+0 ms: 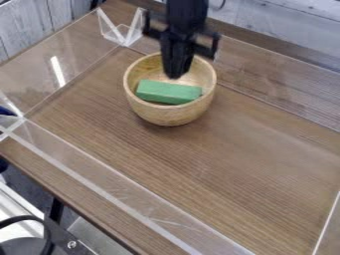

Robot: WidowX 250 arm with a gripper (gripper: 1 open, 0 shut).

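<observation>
A round light wooden bowl stands in the upper middle of the table, holding a green block that lies in its front part. My dark gripper hangs over the back of the bowl, behind and above the block, apart from it. It is blurred and narrow, and its fingertips look close together, with nothing visible between them.
A small clear plastic object sits at the back left. The wooden table is clear in front and to the right. Cables lie off its left edge at the bottom left.
</observation>
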